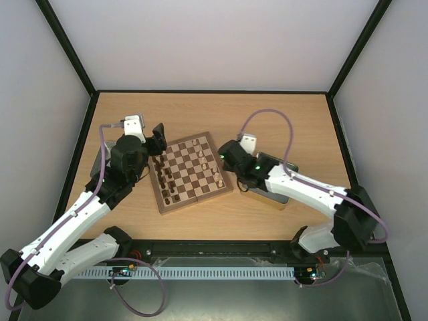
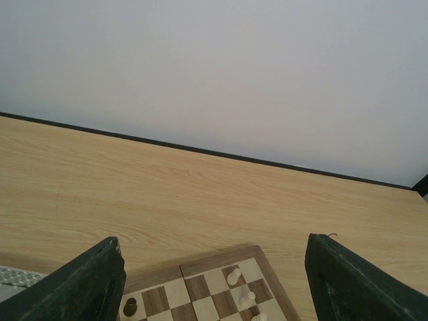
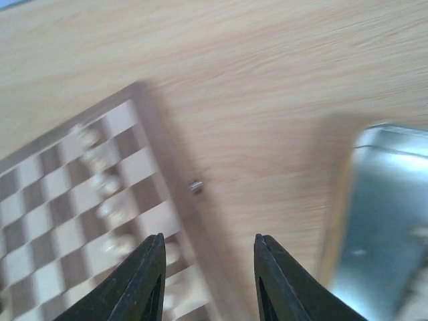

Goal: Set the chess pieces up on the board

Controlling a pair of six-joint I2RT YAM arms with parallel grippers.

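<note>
The chessboard [image 1: 204, 190] lies mid-table with dark pieces on its left side and light pieces [image 3: 110, 207] along its right. My left gripper [image 1: 159, 144] hangs over the board's upper left; in the left wrist view its fingers stand wide open with nothing between them. My right gripper [image 1: 231, 157] is above the board's right edge; in the blurred right wrist view its fingertips stand apart, with nothing seen between them.
A metal tray [image 3: 374, 200] in a wooden-edged holder sits right of the board, partly under the right arm, with blurry items inside. Another grey tray [image 1: 100, 160] is at left, mostly hidden. The back of the table is clear.
</note>
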